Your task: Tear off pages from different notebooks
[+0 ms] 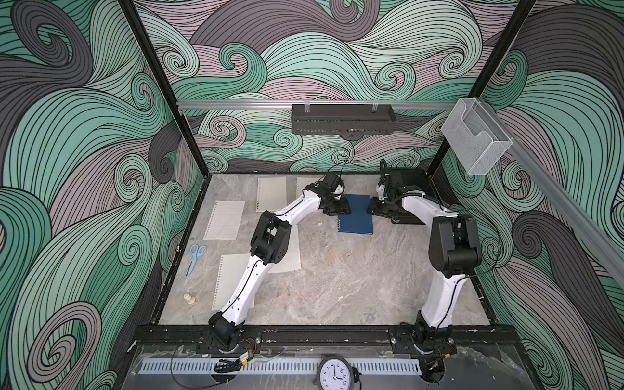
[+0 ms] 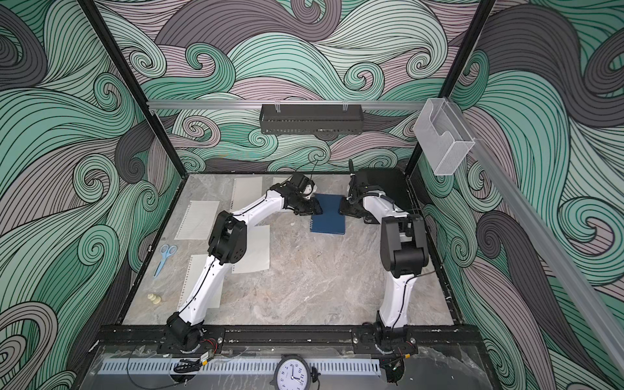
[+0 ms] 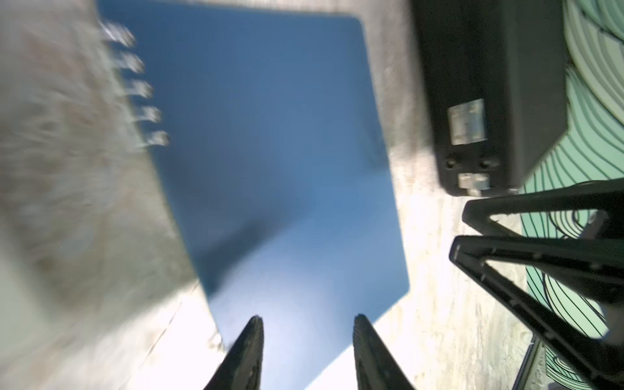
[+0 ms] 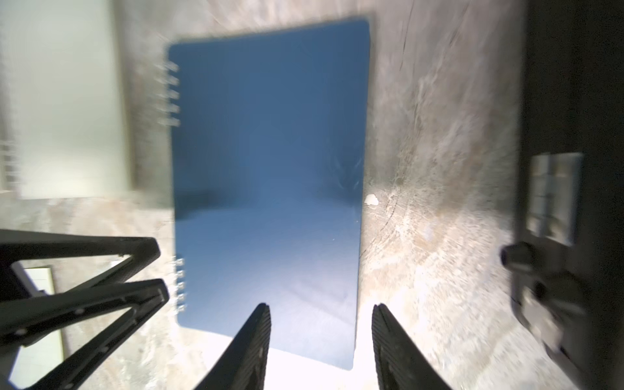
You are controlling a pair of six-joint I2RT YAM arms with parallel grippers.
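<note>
A closed blue notebook (image 1: 355, 225) with a spiral binding on its left edge lies flat at the back middle of the table. Over its left edge stands my left gripper, fingers apart; only the blue cover shows beyond the gap. My right gripper is at the opposite side, also with its fingers apart, the notebook's right edge showing between and beyond them. Neither grips anything. Whether the fingertips touch the cover is unclear. Loose white pages with ragged holes lie to the left, among them a lined one (image 1: 224, 219) and a larger one (image 1: 228, 279).
Blue scissors (image 1: 193, 261) and small cream pieces (image 1: 188, 298) lie at the far left. A black flat object (image 1: 416, 178) occupies the back right corner, partly behind my right arm. A mesh basket (image 1: 476, 136) hangs at the right. The front middle of the table is clear.
</note>
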